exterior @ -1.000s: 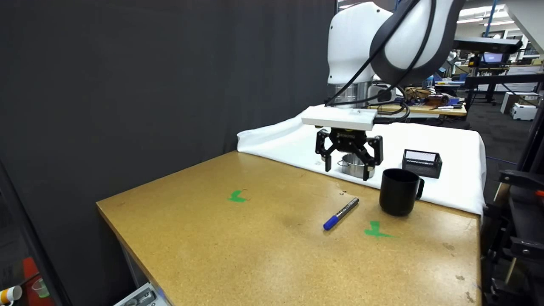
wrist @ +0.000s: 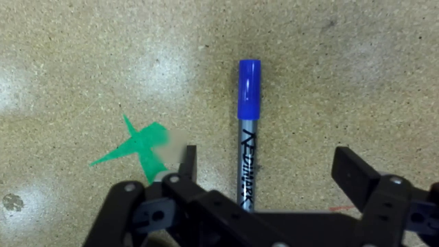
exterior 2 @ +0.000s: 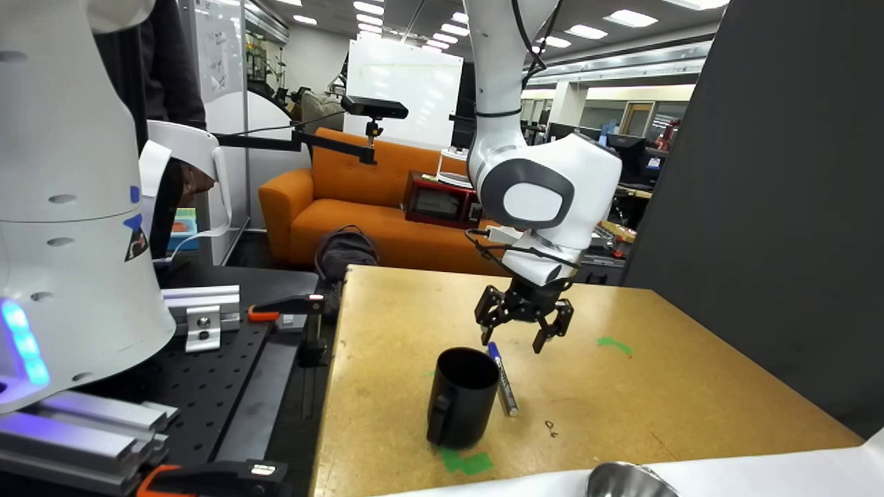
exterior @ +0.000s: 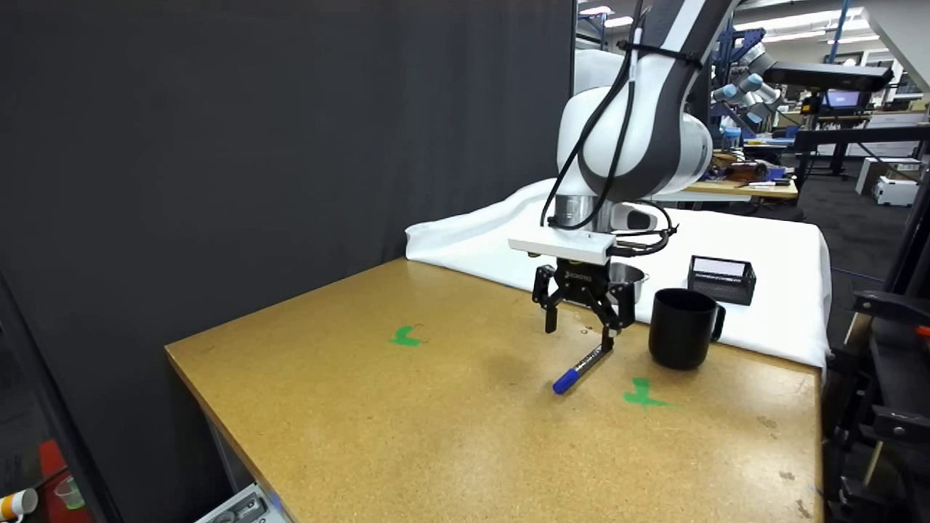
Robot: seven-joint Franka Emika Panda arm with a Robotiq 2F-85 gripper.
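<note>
A marker with a blue cap and grey barrel lies on the tabletop. My gripper is open, its black fingers spread wide to either side of the barrel in the wrist view, with the blue cap pointing away beyond them. Seen from exterior view 1, the gripper hangs low over the barrel end of the marker. Exterior view 2 has the gripper above the table near the marker. The gripper's own body hides the marker's lower end in the wrist view.
Close beside the marker stands a black mug. Behind are a metal pot and a black box on white cloth. Green tape marks the wooden table, whose left and front areas are clear.
My gripper has come down and slightly left in exterior view 1, from in front of the pot to low over the marker. It stays open; marker and mug have not moved.
</note>
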